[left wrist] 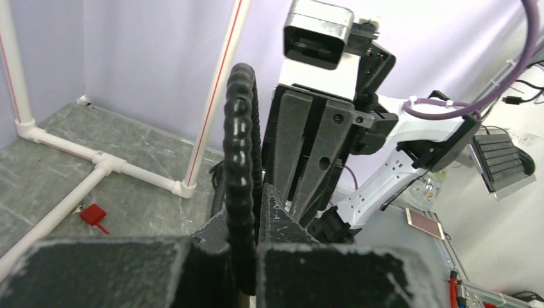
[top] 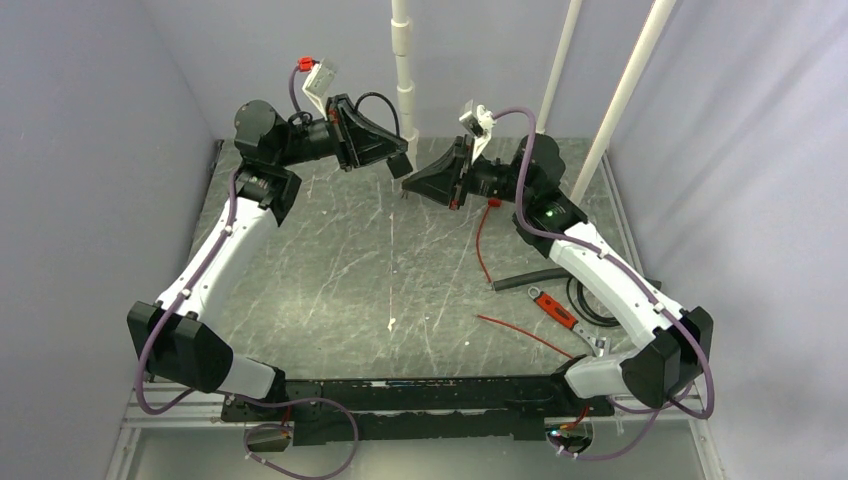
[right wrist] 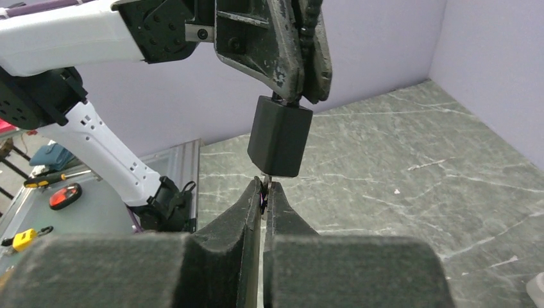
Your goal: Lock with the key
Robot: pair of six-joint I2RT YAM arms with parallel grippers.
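A black cable lock has a blocky body (top: 399,165) and a looped black shackle (left wrist: 240,141). My left gripper (top: 401,148) is shut on it, and the lock body (right wrist: 280,136) hangs just below those fingers in the right wrist view. Thin metal, the key (right wrist: 264,192), shows between the lock's underside and my right gripper, which is shut on it. How deep the key sits in the lock is hidden. From above, the right gripper (top: 406,186) is close under the lock, and the key is too small to make out.
White pipes (top: 404,75) stand at the back. A red piece on a cord (left wrist: 94,213) lies by them. At the right are a dark tube (top: 530,279), a red-handled tool (top: 556,309) and a coiled black cable (top: 590,305). The grey table's (top: 310,290) left and middle are clear.
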